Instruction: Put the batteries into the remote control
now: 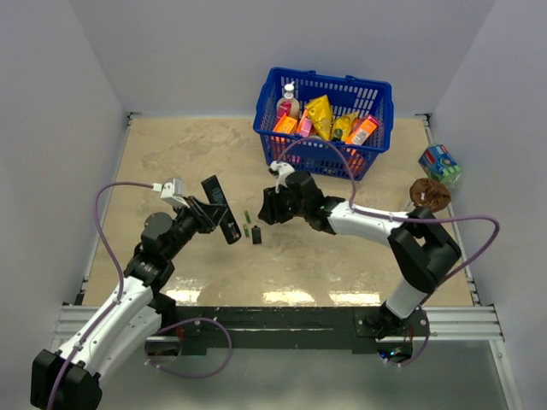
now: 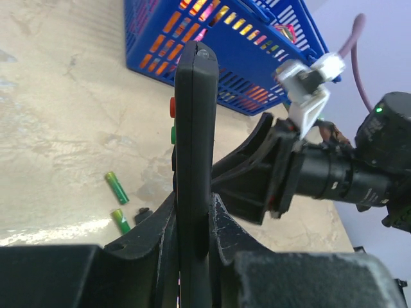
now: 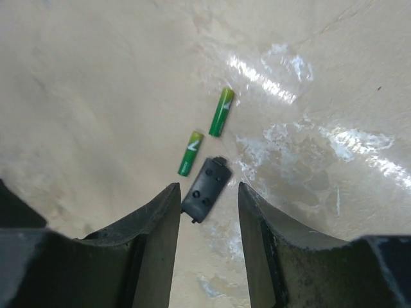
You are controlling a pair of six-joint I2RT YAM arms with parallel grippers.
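The black remote control (image 1: pixel 220 207) is gripped by my left gripper (image 1: pixel 214 217), raised above the table. In the left wrist view the remote (image 2: pixel 196 128) stands edge-on, red and green buttons on its left side. Two green batteries (image 3: pixel 221 113) (image 3: pixel 191 154) lie apart on the table, close to a small black piece (image 3: pixel 207 190) that looks like the battery cover. My right gripper is open and empty; from its camera, the black piece appears between its fingertips, lying on the table beyond them. The remote's battery compartment cannot be made out.
Behind the right arm stands a blue basket (image 1: pixel 367 96) full of groceries. A brown round item (image 1: pixel 430 195) and a colourful pack (image 1: pixel 440 162) sit at the right edge. Bare table (image 1: pixel 171 141) lies at the left back and in front.
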